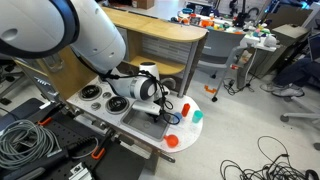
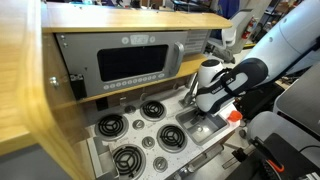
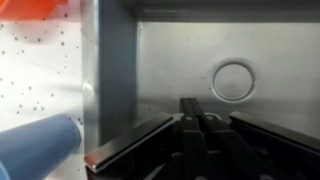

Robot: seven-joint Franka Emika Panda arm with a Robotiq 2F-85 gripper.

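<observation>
My gripper reaches over the grey metal sink [image 3: 185, 55]; its dark fingertips are together, with nothing showing between them. A round drain-like disc [image 3: 233, 80] lies on the sink floor, just ahead and to the right of the fingertips in the wrist view. The part of the basin in sight holds no loose object. Outside the left wall in that view is a blue cup [image 3: 40, 148], cut off by the frame edge. In exterior view 1 the arm's white end stands over the sink [image 1: 138, 122], and the fingers are too small to make out.
Right of the sink are a red cup [image 1: 186, 109], a teal cup [image 1: 198, 116] and an orange-red bowl [image 1: 171, 141] on the white counter. Stove burners [image 2: 128, 158] lie on the other side. A microwave [image 2: 135, 65] stands behind the stove, under a wooden shelf.
</observation>
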